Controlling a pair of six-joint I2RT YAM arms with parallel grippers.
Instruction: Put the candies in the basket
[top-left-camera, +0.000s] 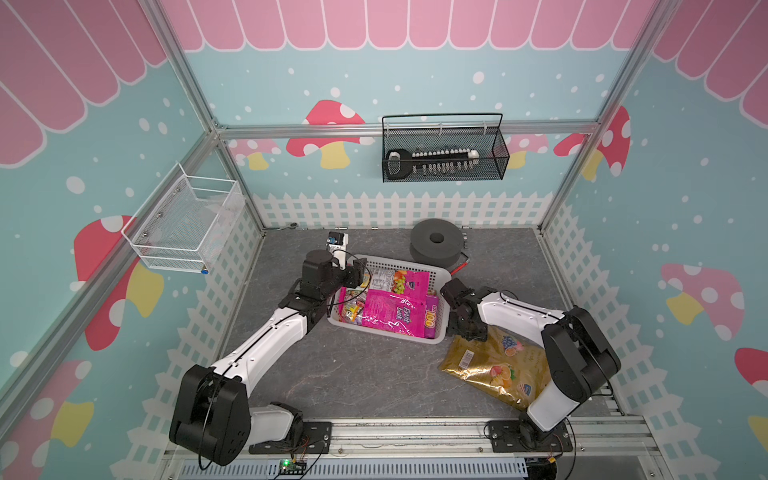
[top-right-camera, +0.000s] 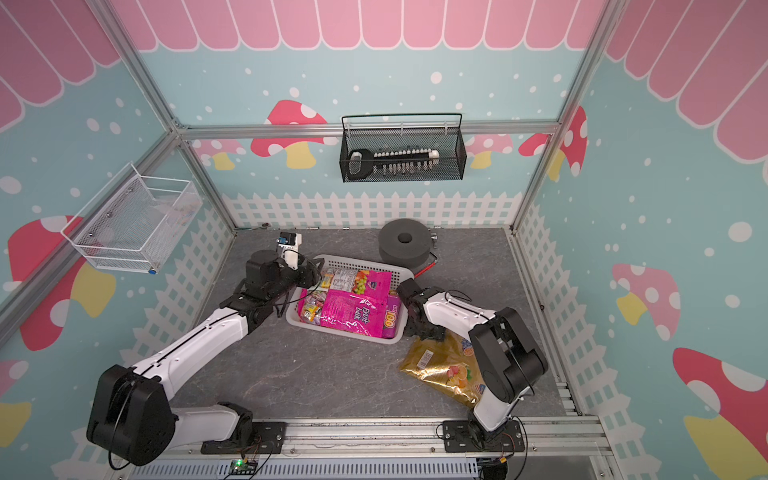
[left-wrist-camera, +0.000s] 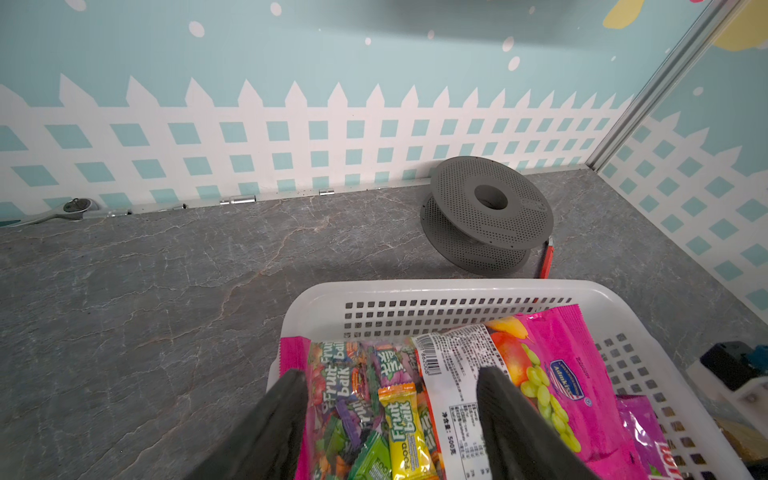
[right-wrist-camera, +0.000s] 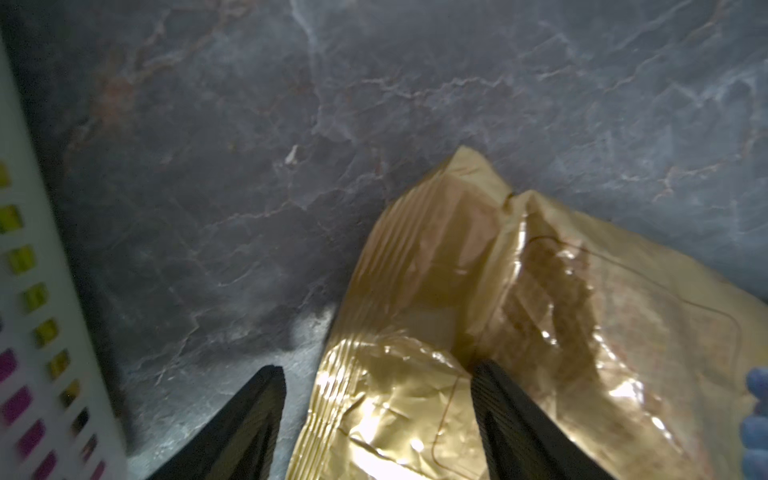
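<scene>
The white basket (top-left-camera: 342, 322) stands mid-table with pink candy bags (top-left-camera: 396, 312) lying inside, one over another. My left gripper is open above the basket's left side; a fruit candy bag (left-wrist-camera: 344, 392) shows below and between its fingers, and I cannot tell whether they touch it. A gold candy bag (top-left-camera: 488, 368) lies flat on the table to the right of the basket. Over its end nearest the basket, my right gripper is open, the crimped edge of the bag between its fingers in the right wrist view.
A dark grey spool (top-left-camera: 437, 240) sits behind the basket, with a red-handled tool (left-wrist-camera: 547, 260) beside it. A black wire basket (top-left-camera: 444, 152) hangs on the back wall and a white one (top-left-camera: 188, 224) on the left. Table space in front of the basket is clear.
</scene>
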